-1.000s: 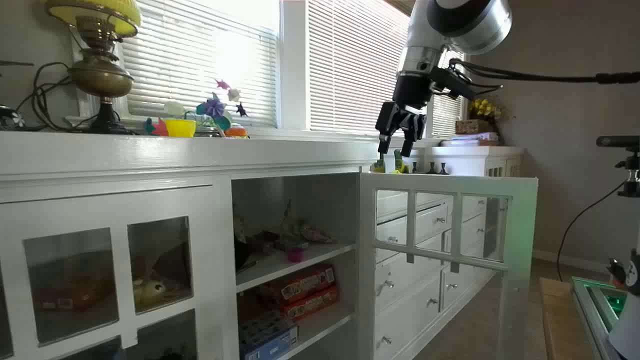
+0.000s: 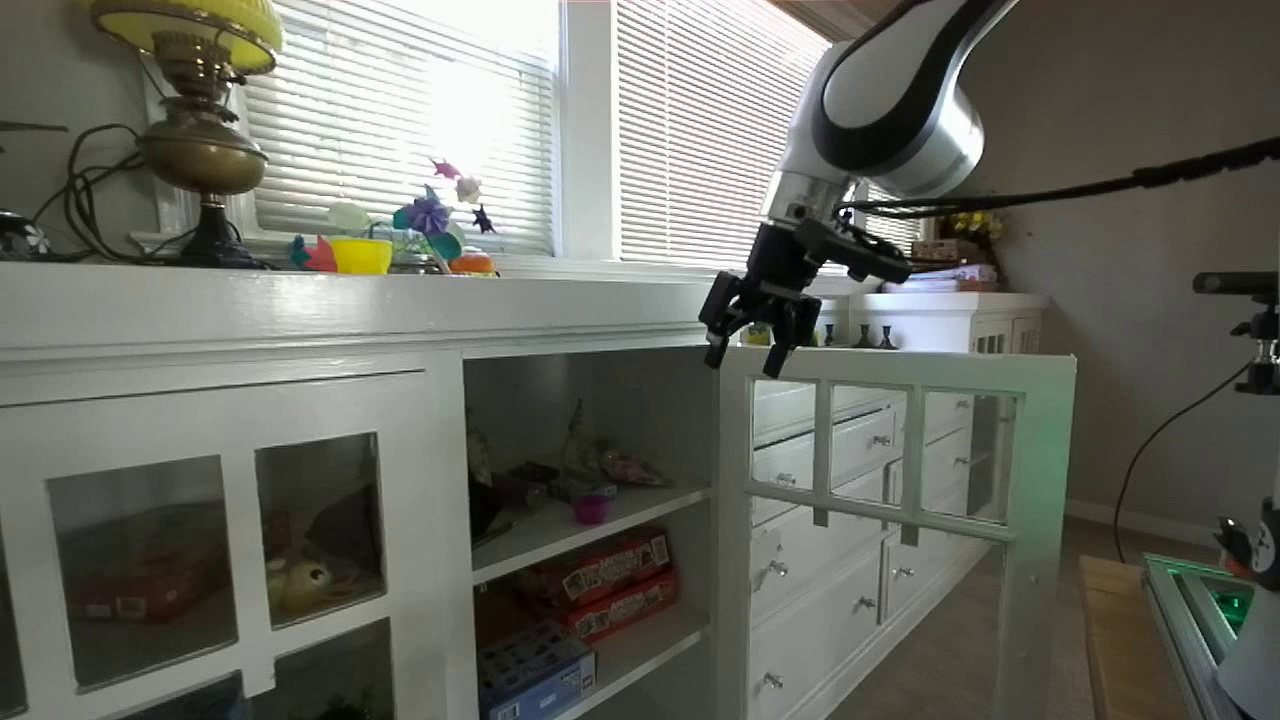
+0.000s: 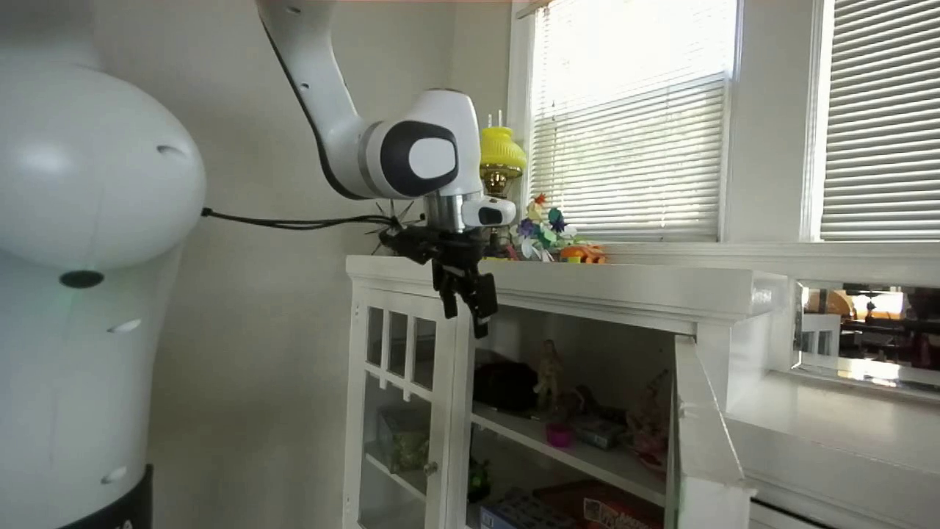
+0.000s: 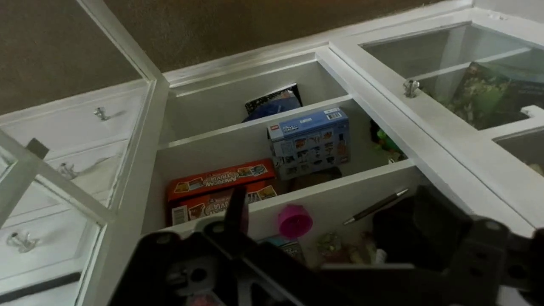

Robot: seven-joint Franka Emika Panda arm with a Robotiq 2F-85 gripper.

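Observation:
My gripper (image 2: 746, 362) hangs open and empty in front of the white cabinet (image 2: 540, 306), its fingers pointing down. In exterior view 2 the gripper (image 3: 467, 325) stands before the upper part of the open cabinet bay. The glass-paned door (image 2: 1044, 456) of that bay is swung wide open. Inside, a pink cup (image 4: 295, 221) sits near the front edge of the top shelf beside a pen (image 4: 375, 206). The shelf below bears red game boxes (image 4: 222, 179) and a blue box (image 4: 309, 143).
A closed glass door (image 3: 402, 353) adjoins the open bay. On the cabinet top stand a brass lamp (image 2: 202, 156) with a yellow shade and a yellow pot (image 2: 360, 254) with paper flowers. Free air lies in front of the bay.
My arm has come down and to the left in exterior view 1, bringing the gripper closer to the height of the door's top edge. Cabinet, door and shelf contents look unmoved.

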